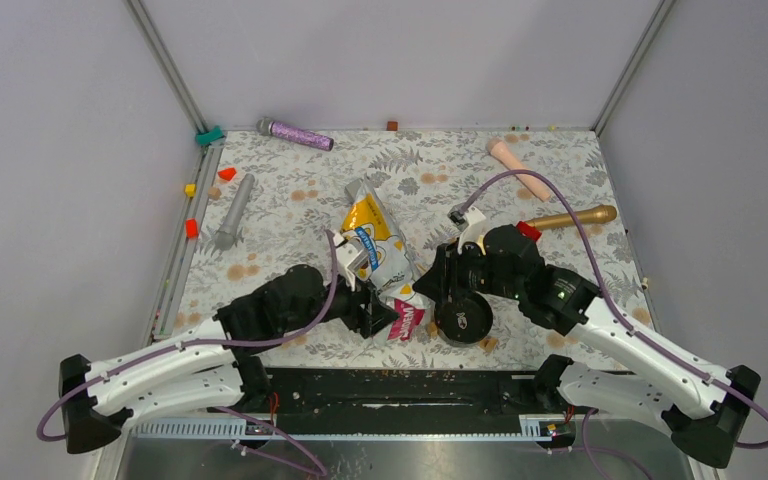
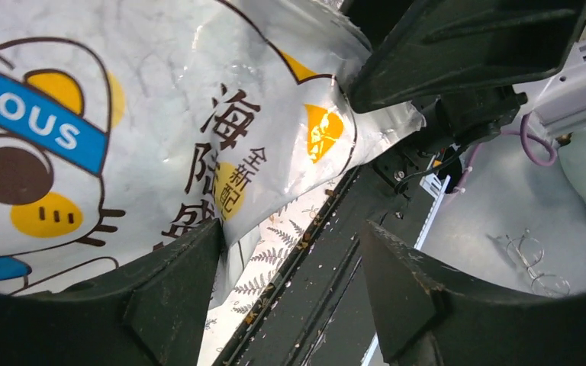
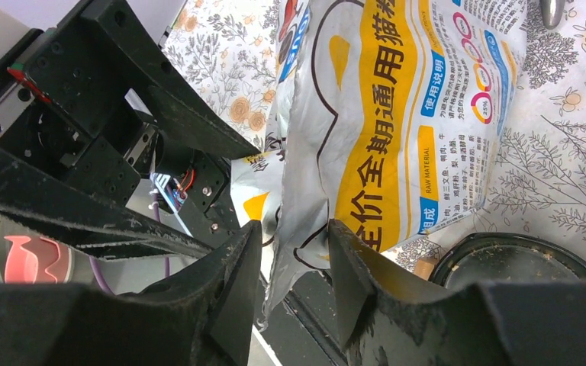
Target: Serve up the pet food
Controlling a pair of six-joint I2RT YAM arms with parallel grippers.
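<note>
The white-and-yellow pet food bag (image 1: pixel 378 240) lies near the middle of the table, its pink end toward the front edge. My left gripper (image 1: pixel 378 316) stands open at the bag's front left; in the right wrist view, a folded corner of the bag (image 3: pixel 255 191) shows between its spread fingers. My right gripper is open too, with a crumpled bag edge passing between or just beyond its fingertips; contact cannot be told. Right beside the bag is a black bowl (image 1: pixel 463 318), partly under the right arm.
A purple microphone (image 1: pixel 297 134) and a grey stick (image 1: pixel 234 212) lie at the back left. A gold stick (image 1: pixel 582 217) and a peach one (image 1: pixel 518 167) are at the right. Small blocks sit around the bowl. The back middle of the table is clear.
</note>
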